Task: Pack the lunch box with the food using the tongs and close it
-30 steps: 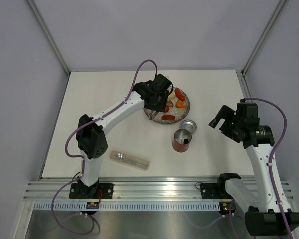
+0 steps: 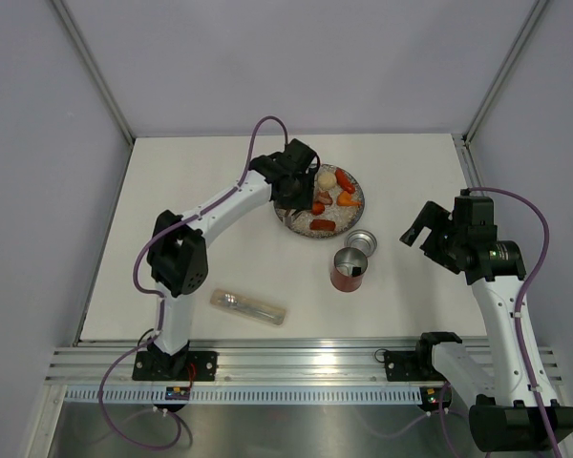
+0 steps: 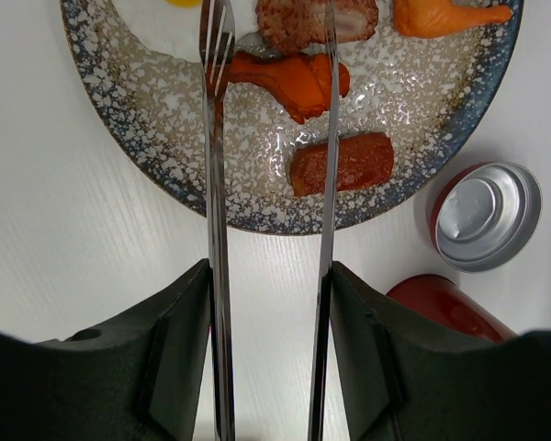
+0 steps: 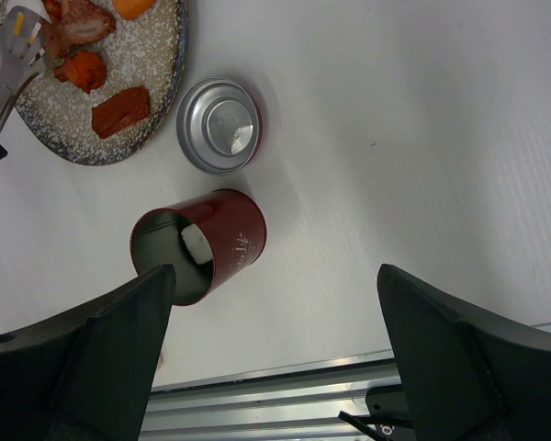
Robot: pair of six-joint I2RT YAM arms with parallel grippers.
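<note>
A speckled plate holds fried egg, meat pieces, a red-orange piece, a sausage piece and an orange drumstick. My left gripper is over it, open, holding a pair of metal tongs with their two arms apart between its fingers, the red-orange piece between their tips. A red canister lies or stands below the plate with something white inside; its metal lid is beside it. My right gripper stands open at the table's right, nothing between its fingers.
A long tray with shiny contents lies at the front left of the white table. The table's left and back right are otherwise clear.
The left arm and gripper have shifted slightly to the left over the plate in the top view. The right arm has not moved.
</note>
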